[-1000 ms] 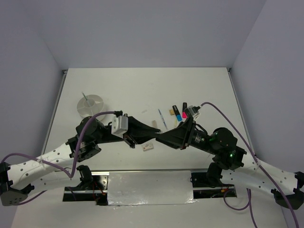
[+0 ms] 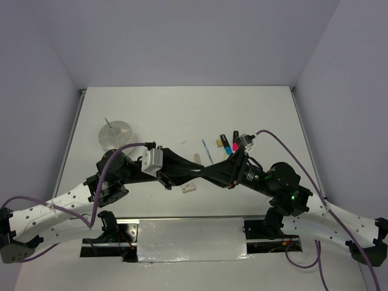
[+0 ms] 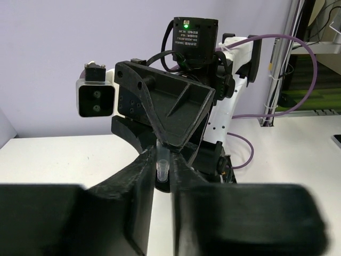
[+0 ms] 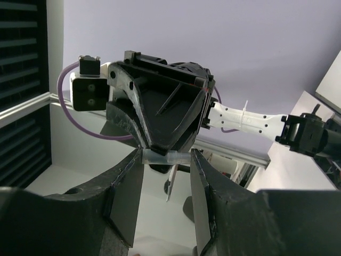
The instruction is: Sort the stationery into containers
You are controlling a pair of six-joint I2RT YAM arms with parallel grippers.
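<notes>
My two grippers meet in mid-air at the centre of the top view. My right gripper is shut on a short translucent rod (image 4: 176,158), which reaches across to my left gripper. The left fingers stand close around it, and I cannot tell whether they grip it. Pens and markers (image 2: 225,144), a small yellow item (image 2: 219,143), a blue pen (image 2: 207,150) and a pale eraser-like item (image 2: 188,188) lie on the white table, partly behind the arms.
A round divided container (image 2: 124,130) with an upright item stands at the back left. The back middle of the table (image 2: 176,109) is clear. Grey walls bound the workspace.
The two grippers have shifted very slightly where they meet. Otherwise the top view looks the same.
</notes>
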